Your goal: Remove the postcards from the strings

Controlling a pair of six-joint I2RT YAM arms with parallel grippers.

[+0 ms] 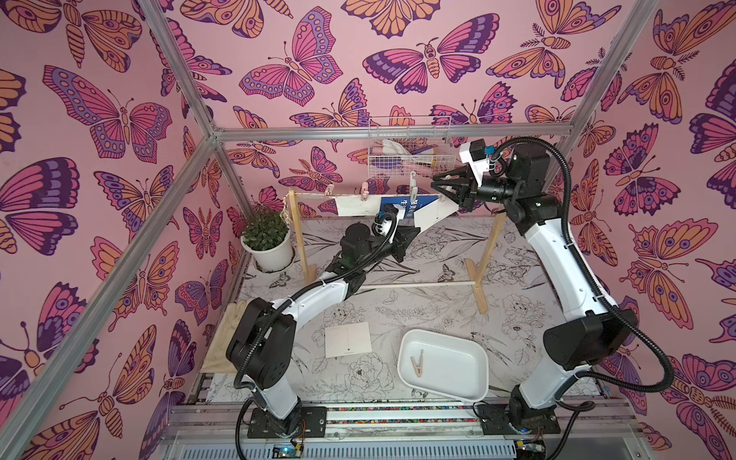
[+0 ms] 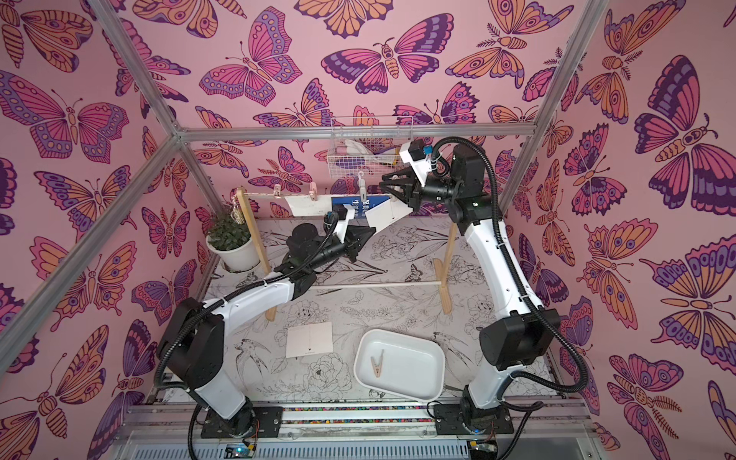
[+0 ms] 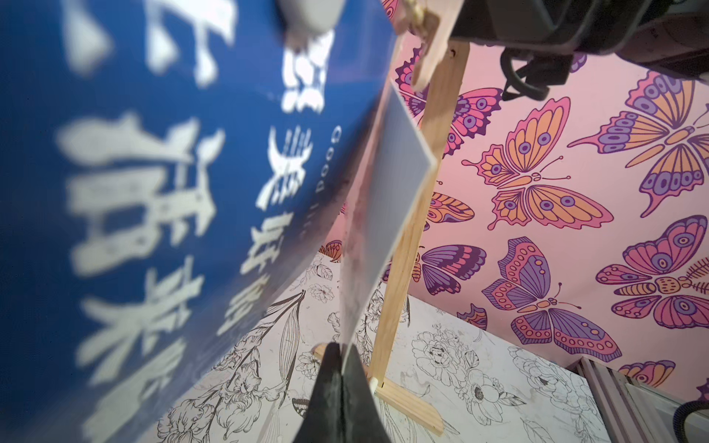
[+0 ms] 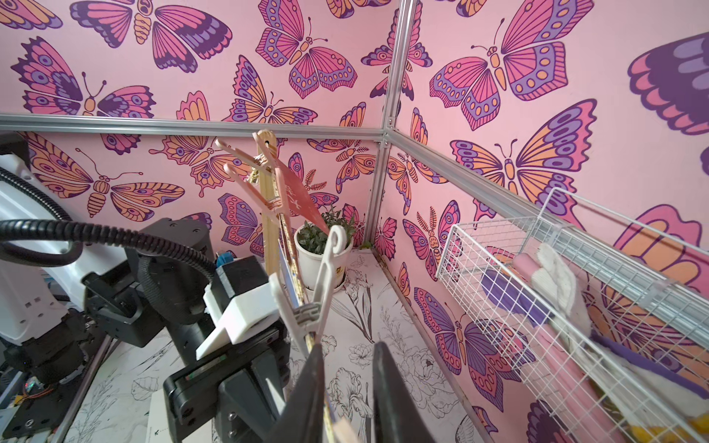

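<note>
My left gripper is shut on the lower corner of a white postcard point(image 3: 395, 170), which slants up towards the string by my right gripper. That right gripper point(image 1: 434, 184) is at the string's right part, its fingers apart around the line; in the left wrist view a wooden peg point(image 3: 437, 44) shows close to it. A blue postcard point(image 3: 170, 184) with white lettering hangs left of the white one, under a pale peg point(image 4: 328, 273). Farther left another white card point(image 1: 358, 206) hangs from the string. Two pinkish pegs point(image 1: 364, 190) stand on the line there.
A white tray point(image 1: 480, 360) holding a loose peg point(image 1: 418, 363) is on the table, with a white card point(image 1: 348, 339) lying to its left. Wooden posts point(image 1: 297, 230) carry the string. A wire basket point(image 4: 517, 295) hangs behind, and a potted plant point(image 1: 266, 237) stands left.
</note>
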